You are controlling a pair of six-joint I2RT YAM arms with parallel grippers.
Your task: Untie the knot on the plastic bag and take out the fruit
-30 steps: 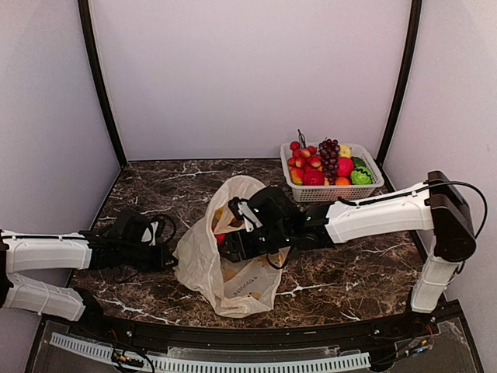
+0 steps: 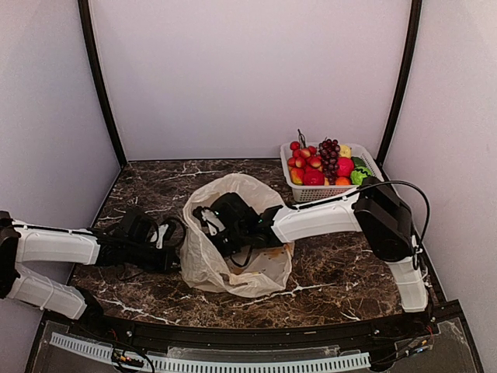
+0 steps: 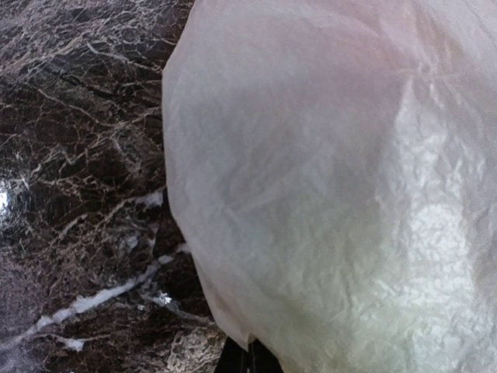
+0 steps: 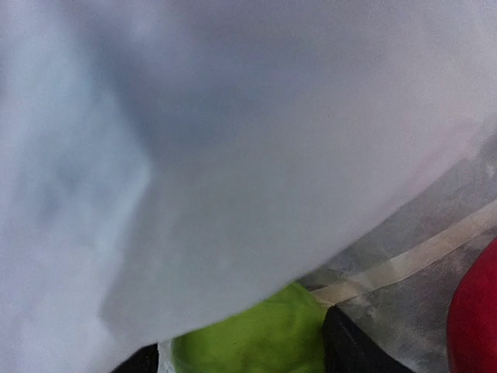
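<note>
The white plastic bag lies open on the dark marbled table, its mouth to the right. At its left side my left gripper is shut on the bag's plastic, a small pinch at the fingertips in the left wrist view. My right gripper reaches inside the bag, fingers apart on either side of a green fruit; whether both touch it cannot be told. A red fruit lies to the right of it. Bag plastic hides much of that view, and the arm covers the fruit in the top view.
A white basket heaped with several fruits stands at the back right. Bare table shows to the right of the bag and behind it. The right forearm crosses over the bag's mouth.
My right gripper has moved left and deeper into the bag. The bag's mouth has spread and its body shifted slightly right. The left arm has moved slightly right, still at the bag's edge.
</note>
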